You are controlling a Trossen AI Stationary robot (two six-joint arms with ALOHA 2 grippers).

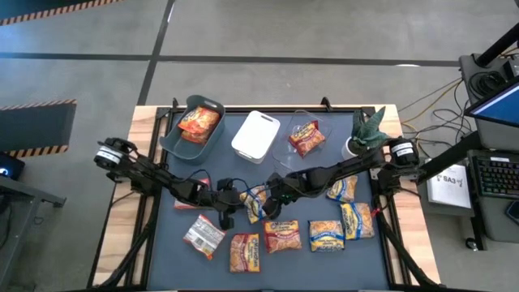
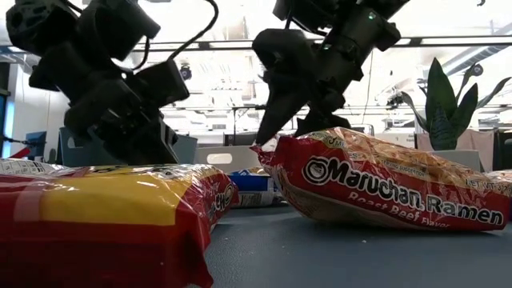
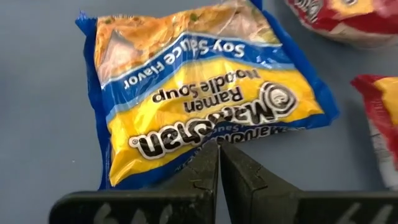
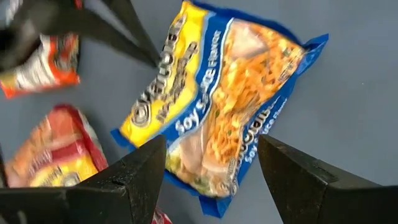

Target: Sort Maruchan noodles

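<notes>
A blue and yellow soy sauce noodle packet (image 3: 205,81) lies flat on the dark table between the two arms. In the left wrist view my left gripper is shut at the packet's near edge, with nothing between its fingers. My right gripper stands wide open above the same packet, its two fingers on either side of it in the view. From above, the arms partly cover this packet (image 1: 255,203). Red roast beef packets (image 1: 282,235) and a white and orange packet (image 1: 204,236) lie nearby, as do more soy sauce packets (image 1: 327,236) on the right.
Along the back stand a dark green bin (image 1: 169,144) holding orange packets, a white bin (image 1: 255,136) and a clear bin (image 1: 324,130) with one red packet. A potted plant (image 1: 369,130) occupies the back right corner. The front table strip is bare.
</notes>
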